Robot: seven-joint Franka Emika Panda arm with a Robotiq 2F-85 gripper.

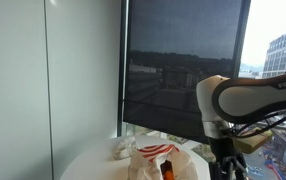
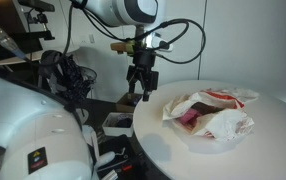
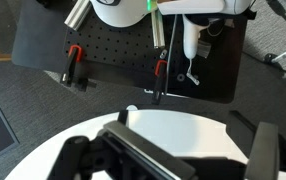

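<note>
A crumpled white bag with red markings (image 2: pixel 228 122) lies open on the white round table. A pinkish-red item (image 2: pixel 190 117) shows in its mouth; in exterior view 1 an orange-red item (image 1: pixel 167 171) and something dark appear within the bag (image 1: pixel 155 151). My gripper (image 2: pixel 141 96) points down near the table's edge, apart from the bag on its right in exterior view 2. In the wrist view the fingers of my gripper stand wide apart, open, with nothing between them. The bag is out of the wrist view.
Bare white table (image 2: pixel 163 140) surrounds the bag. Below the wrist camera, a dark perforated plate (image 3: pixel 123 55) carries clamps with red parts (image 3: pixel 161 75) and the robot's base. A dark screen (image 1: pixel 183 65) stands behind the table.
</note>
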